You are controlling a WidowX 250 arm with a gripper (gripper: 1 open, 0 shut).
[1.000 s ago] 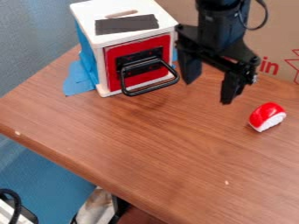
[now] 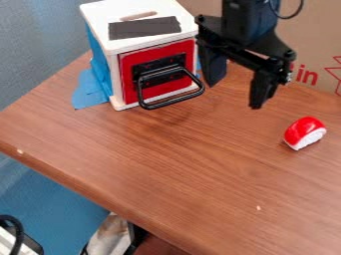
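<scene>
The black gripper [image 2: 237, 85] hangs over the back of the wooden table, just right of a small white toy oven, its two fingers spread apart with nothing seen between them. The oven [image 2: 134, 30] has a red front door [image 2: 150, 62] with a black bar handle [image 2: 170, 98], and a dark grey patch on its top. A red and white object [image 2: 304, 132] lies on the table at the right, below and apart from the gripper.
Blue material [image 2: 91, 92] lies beside the oven's left. A cardboard surface [image 2: 317, 55] stands behind the table. The middle and front of the wooden table [image 2: 160, 169] are clear. Its left edge drops to a blue floor.
Since a second ago the gripper has risen and shifted slightly left. The oven and the red and white object have not moved.
</scene>
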